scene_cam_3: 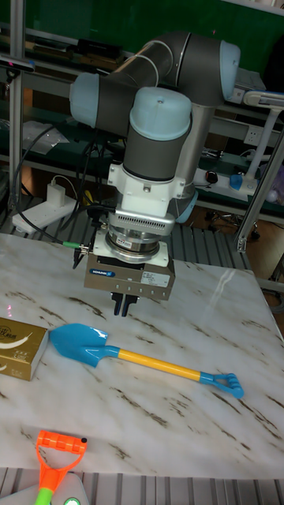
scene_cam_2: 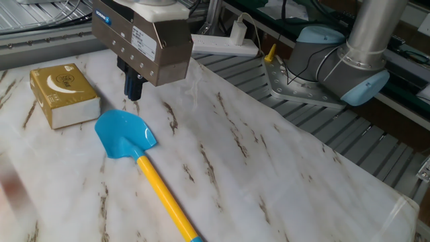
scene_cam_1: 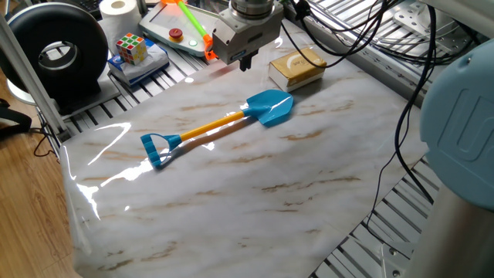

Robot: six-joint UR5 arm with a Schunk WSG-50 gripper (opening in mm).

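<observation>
A toy shovel with a blue blade (scene_cam_1: 270, 106), a yellow shaft (scene_cam_1: 213, 125) and a blue D-shaped handle (scene_cam_1: 157, 150) lies flat on the marbled table (scene_cam_1: 231, 208). My gripper (scene_cam_3: 125, 313) hangs above the table, clear of the shovel, its dark fingers pointing down. In exterior view 2 the gripper (scene_cam_2: 134, 98) appears just beyond the blade (scene_cam_2: 124, 134). The two fingers stand close together, and no object shows between them. Whether they touch is too small to tell.
A gold tissue pack (scene_cam_2: 64, 95) lies close to the blade. A Rubik's cube (scene_cam_1: 132, 48), a paper roll (scene_cam_1: 122, 17) and an orange-and-green toy handle (scene_cam_3: 61, 454) stand off the table's edge. Black cables (scene_cam_1: 421, 100) hang at the right. Much of the tabletop is bare.
</observation>
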